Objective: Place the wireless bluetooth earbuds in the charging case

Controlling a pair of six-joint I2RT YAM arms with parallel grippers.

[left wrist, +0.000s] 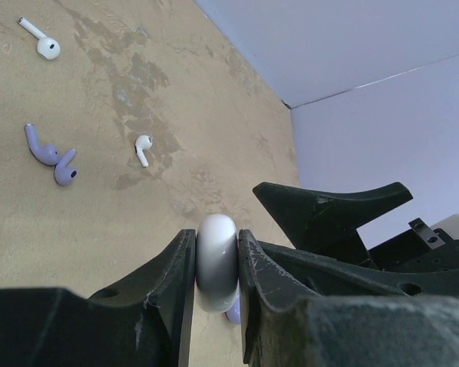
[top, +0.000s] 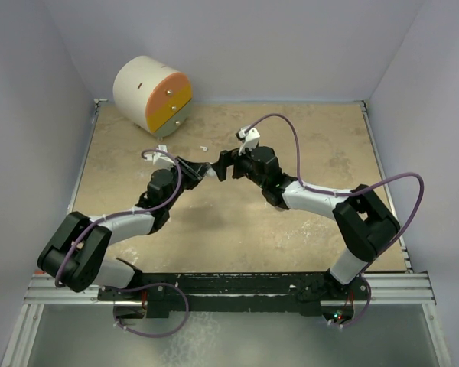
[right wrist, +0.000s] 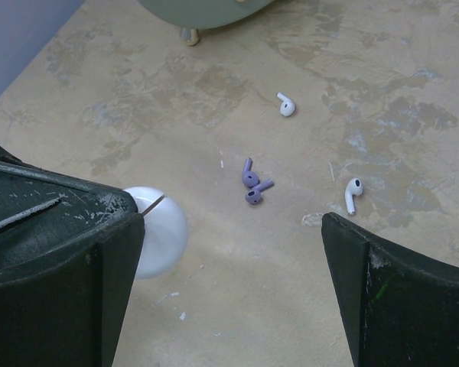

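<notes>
My left gripper (top: 203, 170) is shut on the white charging case, which shows in the right wrist view (right wrist: 161, 237) with a thin dark seam. Just right of it, my right gripper (top: 228, 162) stands open, its dark fingers near the case. Loose on the table lie a white earbud, another white earbud and two purple earbuds, seen also in the left wrist view.
A white drum-shaped object (top: 141, 88) with orange, yellow and green front sits at the back left. The table's right half (top: 321, 145) is mostly clear, and walls enclose the sides and back.
</notes>
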